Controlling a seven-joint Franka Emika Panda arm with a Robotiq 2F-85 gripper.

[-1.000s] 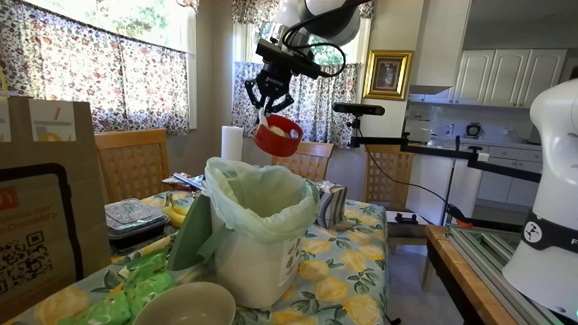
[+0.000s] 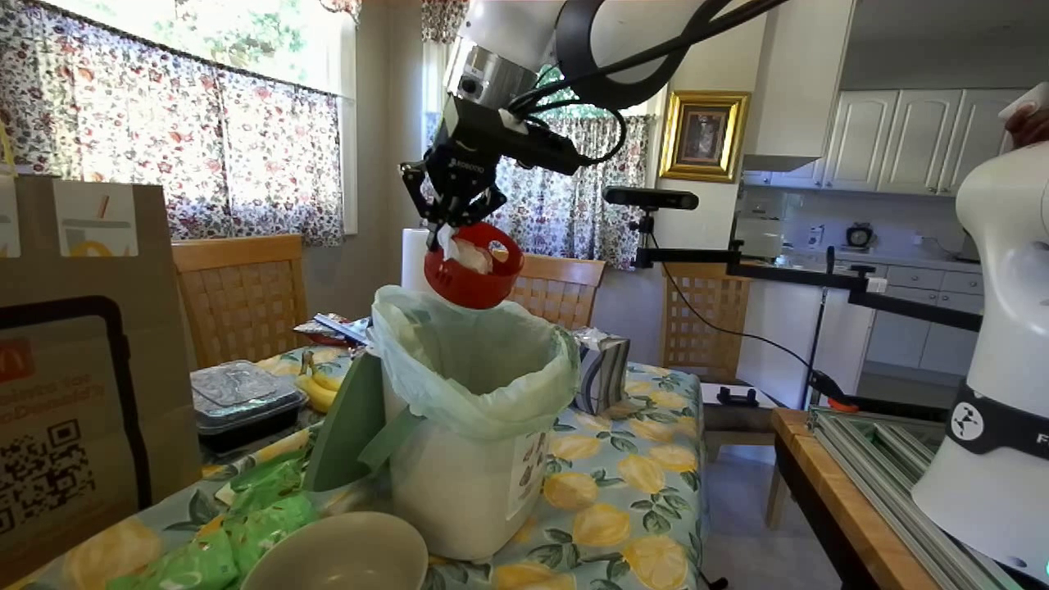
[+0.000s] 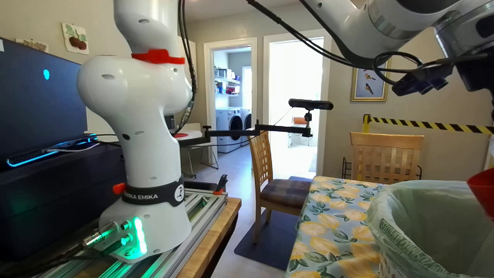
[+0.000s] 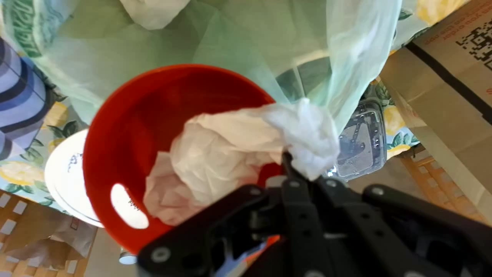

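Note:
A red bowl [image 2: 474, 287] with an oval hole in its side hangs tilted from my gripper [image 2: 438, 236], which is shut on its rim. In the wrist view crumpled white tissue [image 4: 207, 161] lies inside the bowl [image 4: 122, 120]. One end of the tissue runs over the rim beside my fingertips and seems pinched there too. The bowl is above the far side of a white bin [image 2: 442, 501] lined with a pale green bag [image 2: 433, 388]. A white crumpled piece [image 4: 154, 11] shows within the bag. In exterior view 2 only the bowl's edge [image 3: 484, 187] is visible.
A paper towel roll [image 2: 414, 260] stands behind the bin. A striped box [image 2: 601, 374] is to its right; a clear-lidded container [image 2: 246, 393], bananas [image 2: 320, 388] and a large paper bag [image 2: 88, 374] are to its left. A pale bowl [image 2: 339, 555] sits in front.
My gripper and the red bowl have moved left and a little lower in exterior view 1, nearer the bin's opening. The bowl is more tipped, showing more of the tissue.

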